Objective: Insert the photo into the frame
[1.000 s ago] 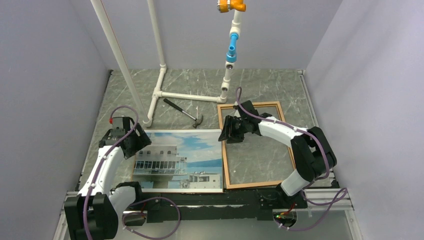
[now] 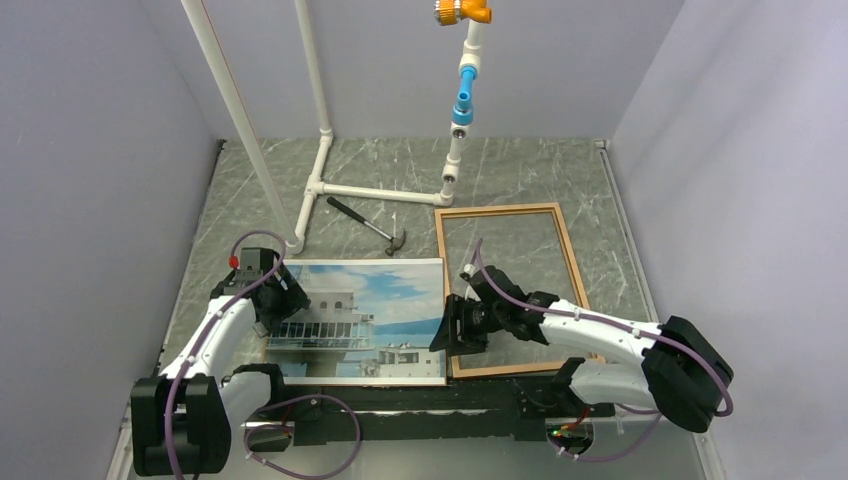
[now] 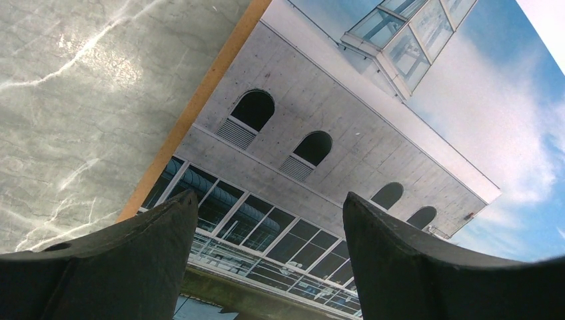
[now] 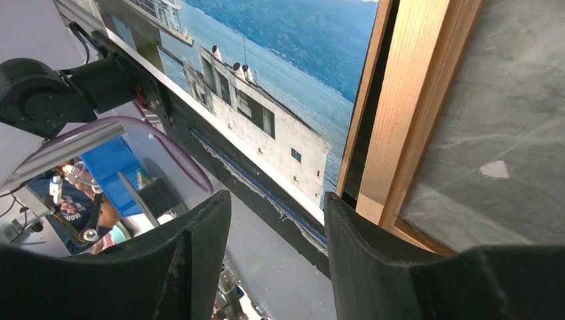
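The photo (image 2: 370, 310), a print of white buildings, sky and sea, lies flat on the table at the front left. Just right of it lies the empty wooden frame (image 2: 505, 211), a narrow dark gap between their edges in the right wrist view. Over the photo's left part hovers my left gripper (image 2: 300, 298), its fingers apart; the picture (image 3: 293, 167), its left edge and bare table show between and beyond its fingers. My right gripper (image 2: 447, 335) stands open above the seam of photo and frame (image 4: 400, 113), near the front edge, holding nothing.
Behind the photo lies a hammer (image 2: 370, 225). White pipes (image 2: 380, 193) stand on the table farther back, with a blue fitting (image 2: 465, 95). A black rail (image 2: 400, 400) runs along the front edge. Bare table shows at the back right.
My right gripper has come forward along the seam toward the front edge. My left gripper has shifted slightly right and forward over the photo. Photo and frame have stayed put.
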